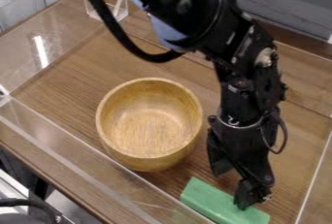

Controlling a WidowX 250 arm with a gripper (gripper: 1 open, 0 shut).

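My black gripper (239, 173) hangs from the arm at the right of centre, low over the table and pointing down toward a green block (219, 203) at the bottom edge. Its fingertips are at the block's upper right part, dark and overlapping, so whether they touch it is hard to tell. A tan wooden bowl (146, 116) stands left of the gripper.
Bare wooden table (58, 78) fills the left and back, with free room there. A clear plastic object (108, 3) is at the back left. Clear edging runs along the table's front left.
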